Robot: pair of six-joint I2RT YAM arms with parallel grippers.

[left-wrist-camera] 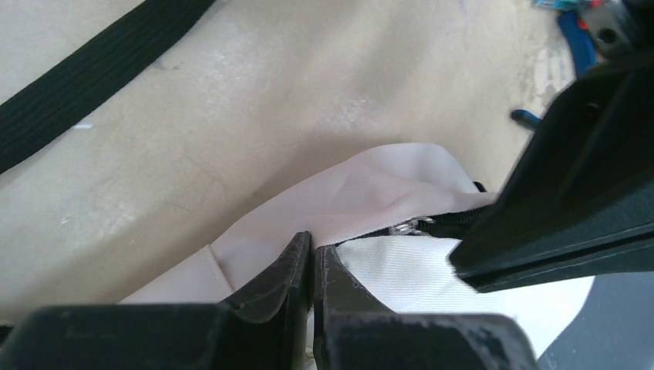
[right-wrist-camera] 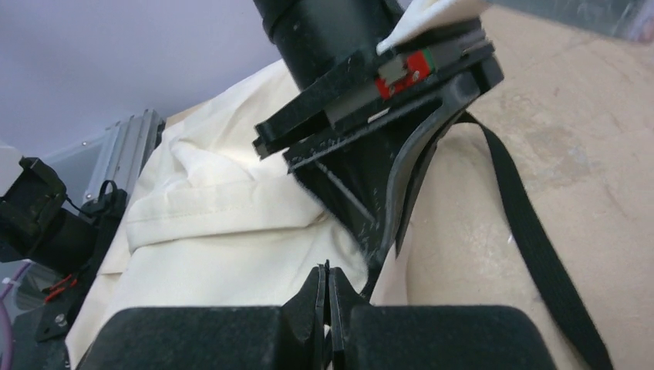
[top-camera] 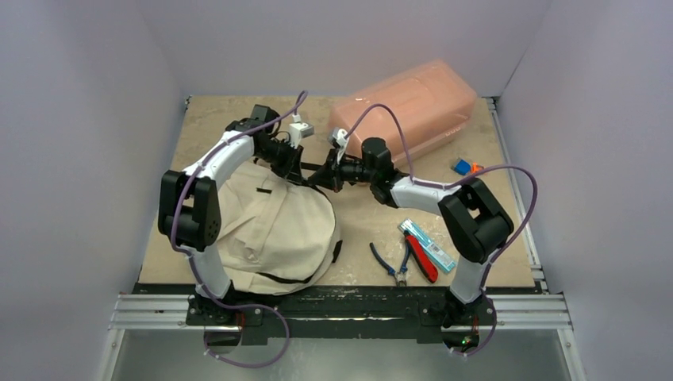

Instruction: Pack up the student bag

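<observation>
The cream bag lies on the left of the table, with a dark zipper along its edge. At the bag's upper right corner my left gripper is shut. In the left wrist view its fingers meet against the pale cloth beside the zipper; whether any cloth is pinched between them is unclear. My right gripper, also shut, comes in from the right close to the left one. Nothing shows between its fingers in the right wrist view. Inside the bag is hidden.
A large pink translucent box stands at the back. Blue-handled pliers, a red-handled tool and a light blue packet lie front right. Small blue and orange pieces sit far right. A black strap lies behind the bag.
</observation>
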